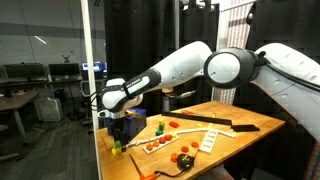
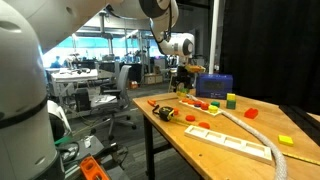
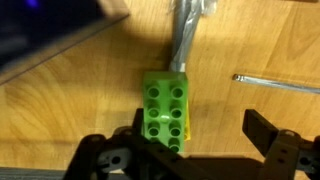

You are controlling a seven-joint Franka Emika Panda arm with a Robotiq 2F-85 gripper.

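Note:
Below my open gripper in the wrist view lies a green studded block (image 3: 165,108), nearer the left finger (image 3: 122,150) than the right finger (image 3: 262,132). A yellow piece (image 3: 187,120) peeks out along the block's right edge, partly covered by it. Exterior view 1 puts my gripper (image 1: 120,132) low over the table's far left end, with the green block (image 1: 117,145) beneath it. Nothing is clamped between the fingers. Whether a finger touches the block cannot be told.
A clear-handled tool (image 3: 186,35) lies just above the block, and a thin metal rod (image 3: 275,83) to the right. A blue box (image 2: 214,87) stands close by. Several coloured blocks, a white rack (image 1: 209,140) and a long black bar (image 1: 196,118) are spread over the wooden table (image 1: 235,142).

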